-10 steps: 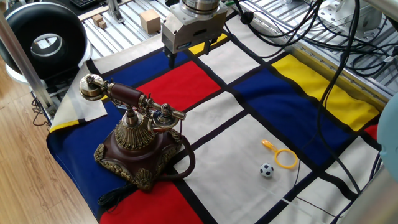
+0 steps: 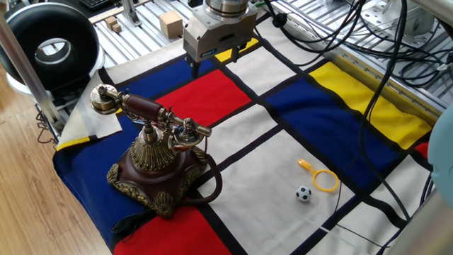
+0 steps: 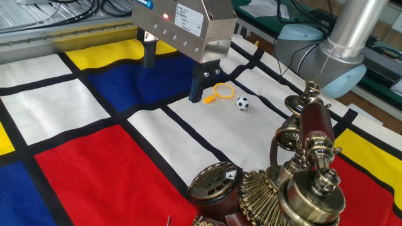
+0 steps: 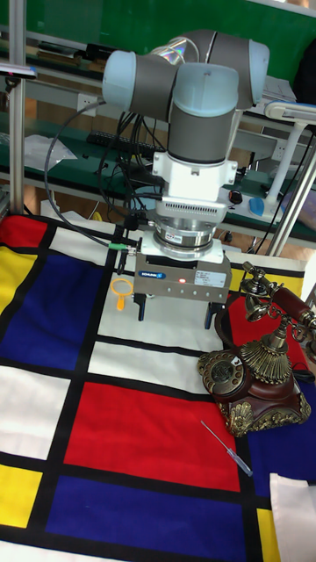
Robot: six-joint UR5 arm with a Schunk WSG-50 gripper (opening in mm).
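My gripper (image 3: 173, 83) hangs above the coloured cloth, open, its two fingers wide apart and nothing between them. A vintage telephone (image 2: 152, 156), dark red with brass trim, stands upright on the cloth with its handset on the cradle. A small black-and-white ball (image 2: 303, 193) lies on a white square beside an orange ring with a handle (image 2: 325, 180). In exterior view 3 a screwdriver (image 4: 229, 450) rests on the red patch in front of the phone. The ball does not show in that view.
Wooden blocks (image 2: 170, 24) sit on the slatted surface at the back, near a black round object (image 2: 53, 49). Black cables (image 2: 364, 106) hang at the right. The red patch (image 3: 113, 172) and the blue patches of the cloth are largely clear.
My gripper has shifted very slightly to the left in exterior view 1. The phone, ball and orange ring have stayed put.
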